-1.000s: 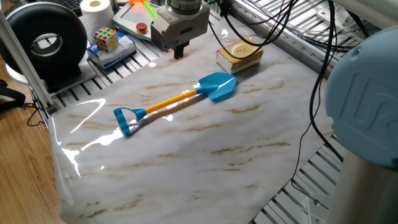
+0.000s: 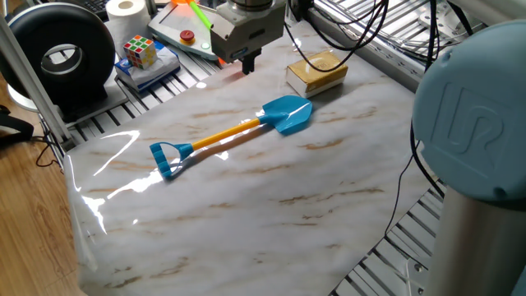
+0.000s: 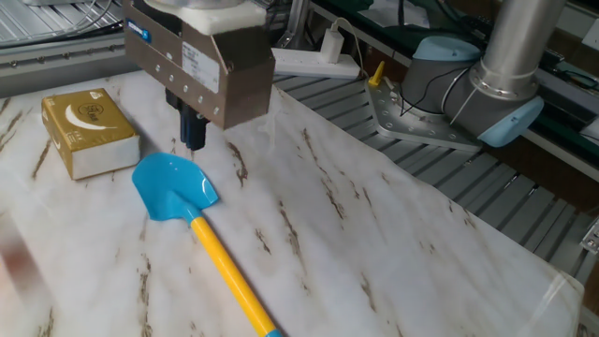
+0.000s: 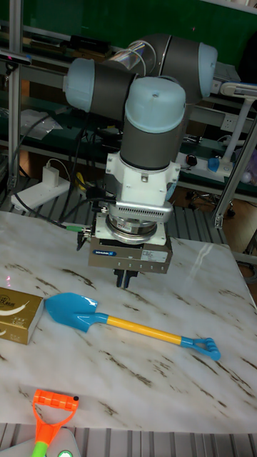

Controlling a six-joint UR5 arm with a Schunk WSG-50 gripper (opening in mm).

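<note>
A toy shovel with a blue blade (image 2: 287, 113), a yellow shaft (image 2: 226, 133) and a blue D-shaped handle (image 2: 168, 159) lies flat on the marbled sheet. My gripper (image 2: 248, 66) hangs above the sheet, beyond the shovel in exterior view 1. In exterior view 2, the gripper (image 3: 191, 140) appears just behind the blue blade (image 3: 171, 187), clear of it. Exterior view 3 has the gripper (image 4: 122, 283) pointing down, with the shovel's yellow shaft (image 4: 144, 329) nearer the camera. Its dark fingers look drawn together, and nothing shows between them.
A gold-and-white box (image 2: 316, 76) stands close to the blade. Beyond the sheet's edge are a puzzle cube (image 2: 140, 51) on a blue-and-white box, a paper roll (image 2: 129, 16) and a red button (image 2: 187, 37). Black cables (image 2: 349, 37) hang near the gold box. Much of the marbled sheet (image 2: 246, 230) is bare.
In exterior view 1 my gripper has shifted slightly right and up, and the arm's round blue cap has moved left. The shovel and the gold box have stayed in place.
</note>
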